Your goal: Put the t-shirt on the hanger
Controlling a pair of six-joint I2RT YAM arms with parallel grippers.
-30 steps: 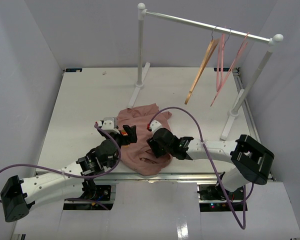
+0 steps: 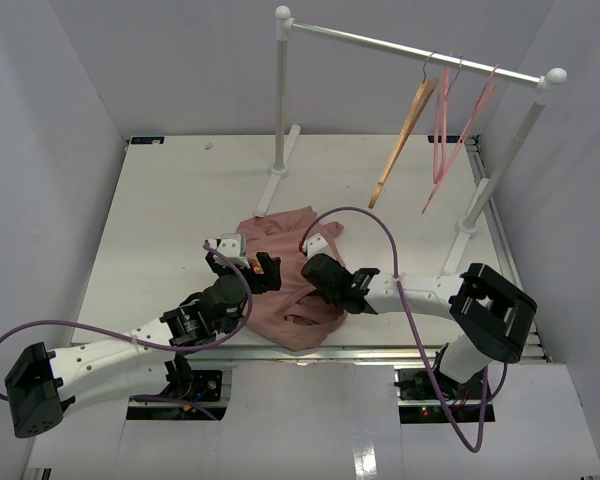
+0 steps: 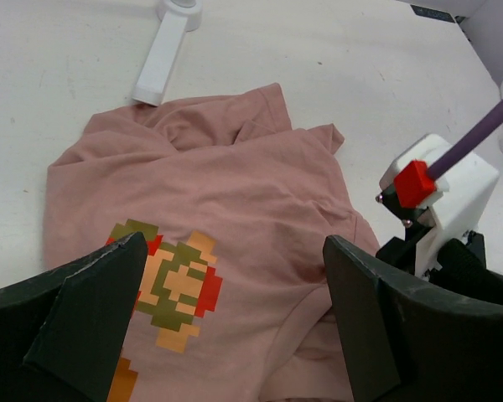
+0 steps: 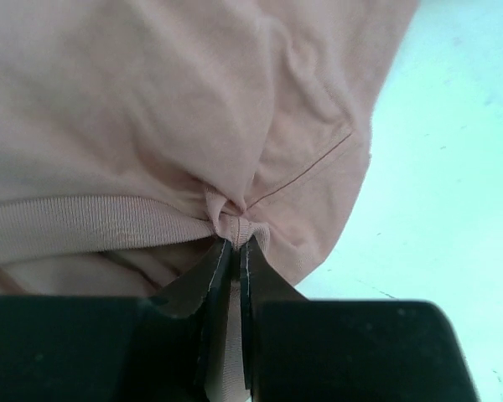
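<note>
A dusty-pink t-shirt [image 2: 285, 315] lies crumpled on the white table, a pixel-pattern print on it in the left wrist view [image 3: 180, 293]. My left gripper [image 2: 258, 270] hovers over its left half, fingers wide open with nothing between them. My right gripper is down on the shirt's right side, shut on a ribbed band of the fabric. Above the table at right a wooden hanger [image 2: 405, 135] and pink hangers [image 2: 465, 135] hang from a rail.
The white rack [image 2: 400, 48] stands at back and right, with feet [image 2: 278, 175] on the table just behind the shirt. The table's left and back-left area is clear. Purple cables arch over both arms.
My left gripper has moved slightly right and forward over the shirt. My right gripper has shifted a little, staying at the shirt's right side.
</note>
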